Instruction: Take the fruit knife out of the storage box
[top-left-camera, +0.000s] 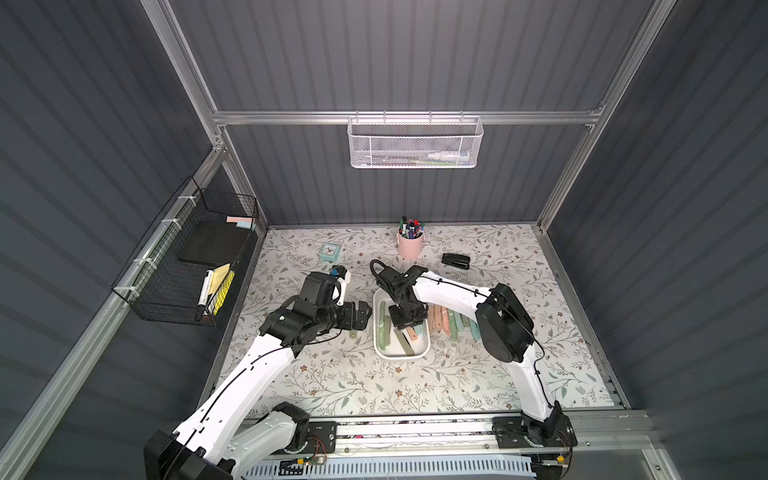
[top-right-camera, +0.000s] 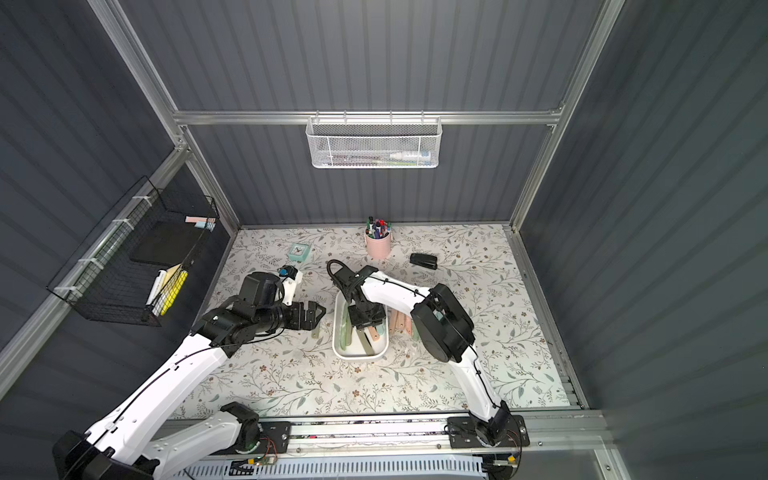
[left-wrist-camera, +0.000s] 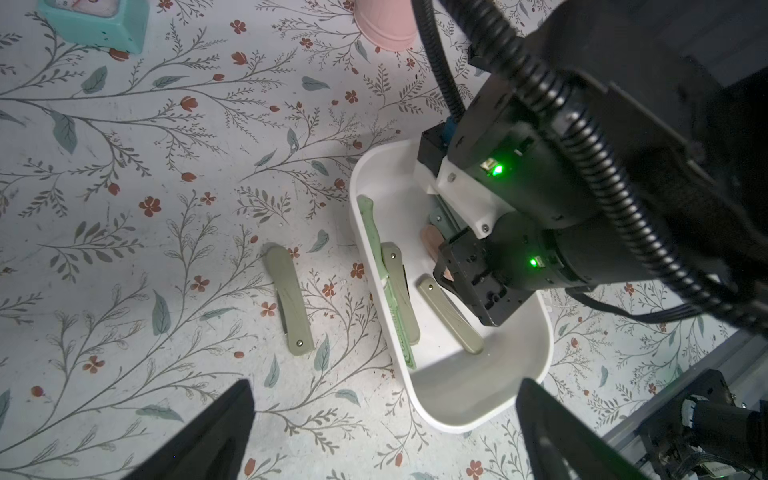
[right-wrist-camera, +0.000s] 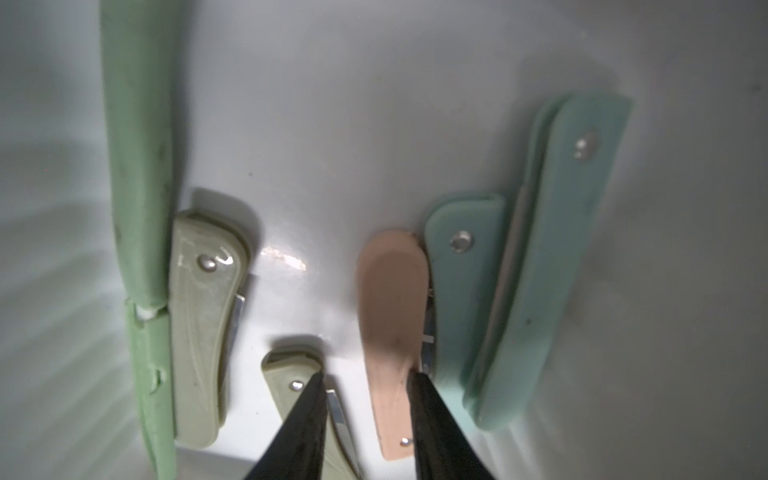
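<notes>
The white storage box (left-wrist-camera: 436, 420) stands mid-table with several folding fruit knives inside. In the right wrist view a peach knife (right-wrist-camera: 392, 320) lies beside two teal knives (right-wrist-camera: 548, 264). Left of it are an olive knife (right-wrist-camera: 196, 344), a second olive knife (right-wrist-camera: 292, 384) and a long green knife (right-wrist-camera: 140, 160). My right gripper is down in the box, fingers narrowly apart. One finger overlaps the peach knife's edge, the other the second olive knife; a firm hold cannot be made out. Open and empty, my left gripper hangs left of the box.
One olive knife (left-wrist-camera: 289, 300) lies on the table left of the box. Several peach, green and teal knives (top-left-camera: 448, 320) lie right of it. Behind stand a pink pen cup (top-left-camera: 410, 246), a teal clock (top-left-camera: 329, 253) and a black stapler (top-left-camera: 456, 261). The front table is clear.
</notes>
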